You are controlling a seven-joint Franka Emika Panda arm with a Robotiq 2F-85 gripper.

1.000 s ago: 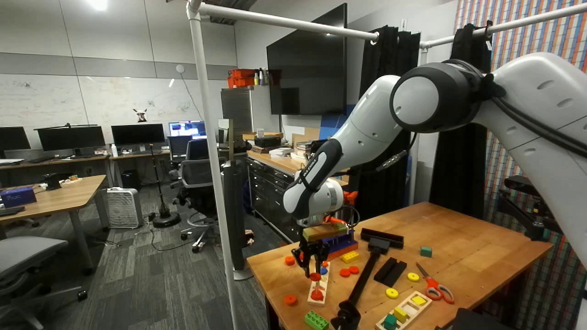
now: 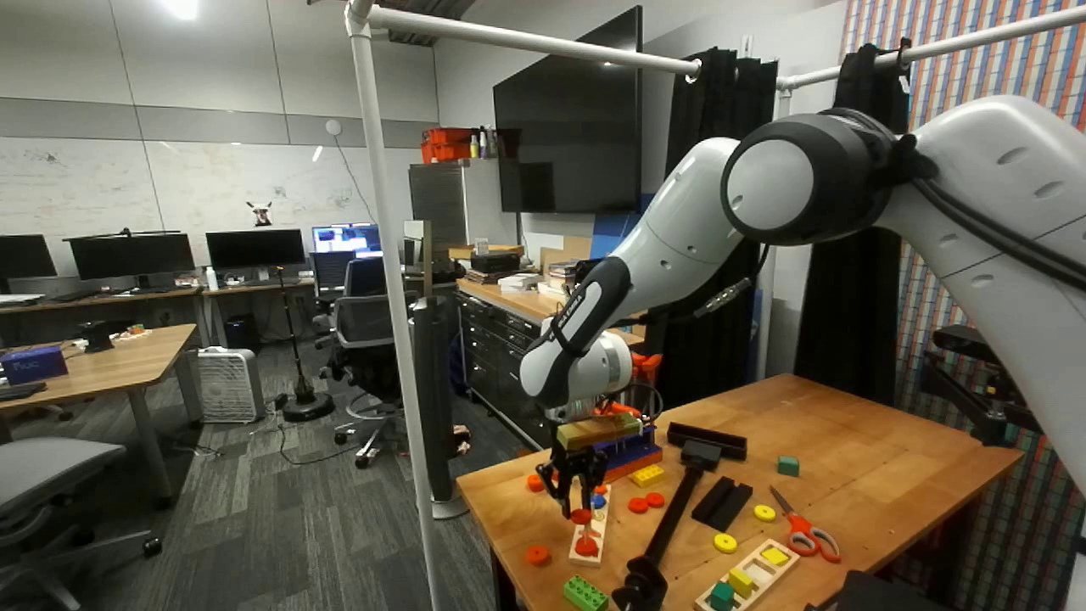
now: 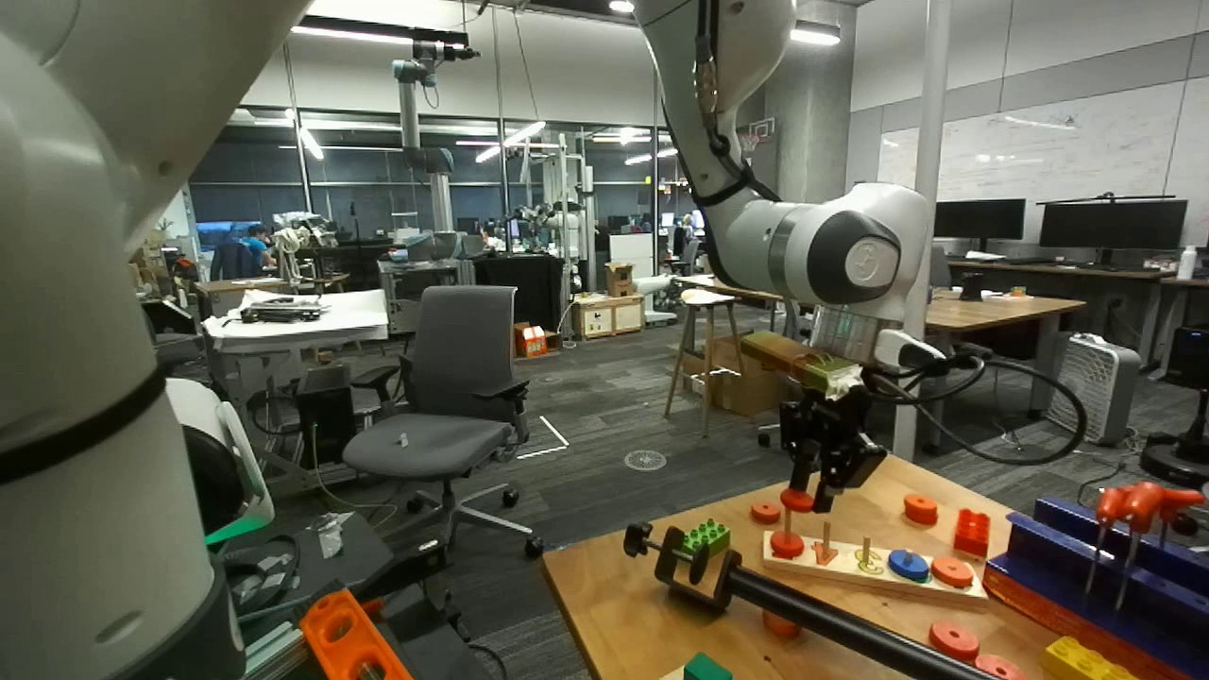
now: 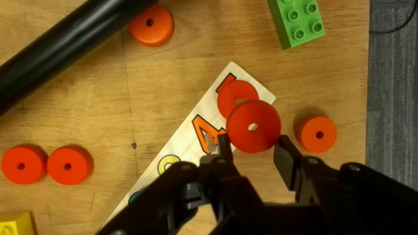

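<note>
A red disc with a centre hole (image 4: 253,117) is pinched between the black fingertips of my gripper, which is shut on it. Below lies a pale wooden peg board (image 4: 182,135) with painted shapes. Its end peg carries another red disc (image 3: 787,545), low on the board. The held disc (image 3: 796,500) hangs close to that peg's top, apart from the disc below; whether the hole lines up with the peg, I cannot tell. Bare pegs follow, then a blue disc (image 3: 908,565) and an orange-red disc (image 3: 952,571) at the other end.
Loose red discs (image 4: 67,164) and an orange disc (image 4: 316,134) lie around the board. A green block (image 4: 299,21) sits near the table edge. A black bar (image 3: 839,623) runs alongside the board. Scissors (image 2: 804,535) and a blue tool rack (image 3: 1099,567) stand farther off.
My gripper has shifted slightly down and to the left in exterior view 1, with the red disc still in it. The board and the loose pieces have not moved.
</note>
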